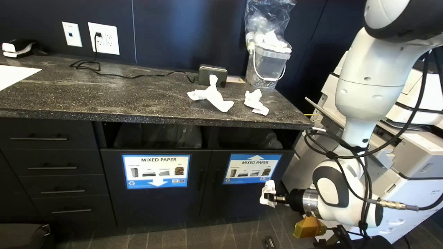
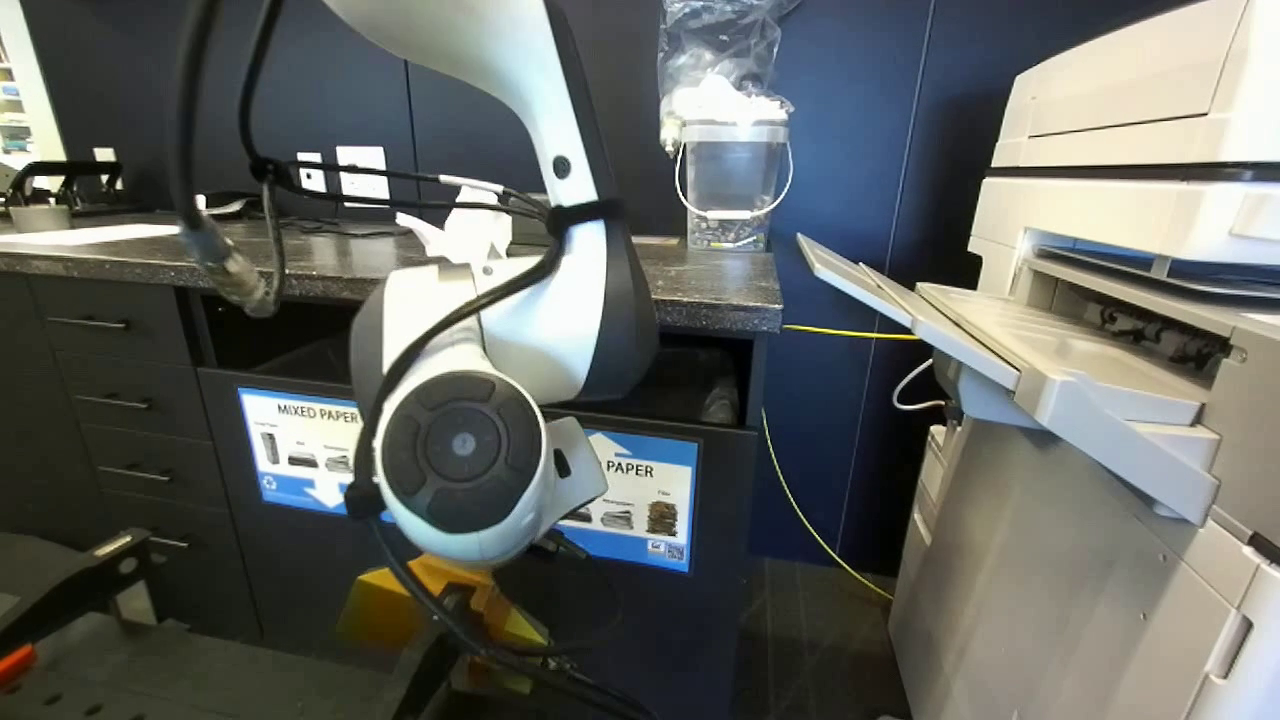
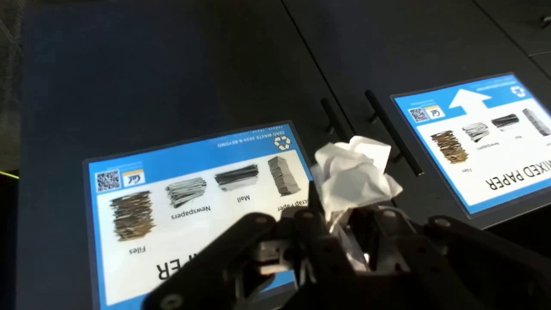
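My gripper [image 1: 272, 197] is shut on a crumpled white paper [image 1: 267, 191], low in front of the cabinet's right door in exterior view 1. From the wrist, the paper [image 3: 356, 175] bulges out past the dark fingers [image 3: 323, 248], with both Mixed Paper signs behind it. Two more crumpled papers rest on the dark counter [image 1: 137, 93]: a larger one [image 1: 214, 97] and a smaller one [image 1: 255, 102] nearer its right end. The arm hides the gripper and its paper in exterior view 2.
Above the doors are open slots, the left [image 1: 160, 136] and the right [image 1: 249, 138], with bags inside. A clear bucket [image 1: 265, 66] and a small dark box [image 1: 212, 76] stand at the counter's back. A printer [image 2: 1080, 480] flanks the cabinet on the right.
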